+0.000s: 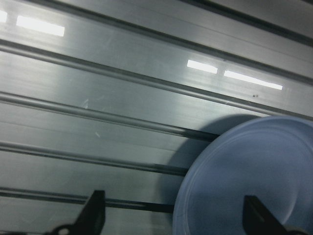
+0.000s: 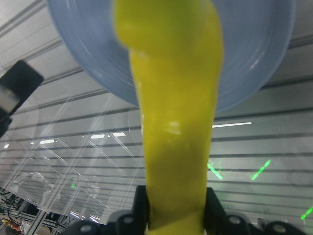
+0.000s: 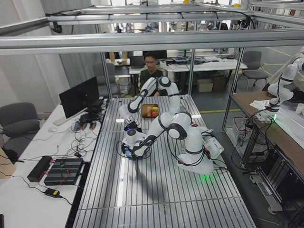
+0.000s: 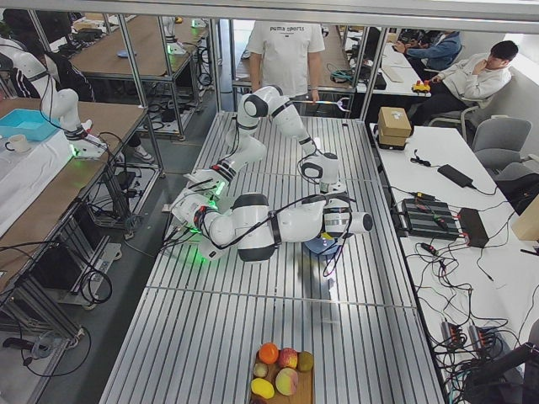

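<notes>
A yellow banana-like object (image 2: 174, 122) fills the middle of the right wrist view, my right gripper shut on it, above a blue bowl (image 2: 254, 39). The bowl (image 1: 239, 176) also shows at the lower right of the left wrist view, standing on the slatted metal table (image 1: 98, 122). My left gripper is open, its fingertips blurred at the bottom, one over the bowl's inside and one outside, with the rim between them. In both camera views the arms crowd over the bowl and largely hide it.
A wooden tray (image 4: 301, 387) with several fruits (image 4: 286, 382) sits at one end of the table. The table's other end is clear. Cluttered white desks and a person (image 3: 151, 71) are outside the table's frame.
</notes>
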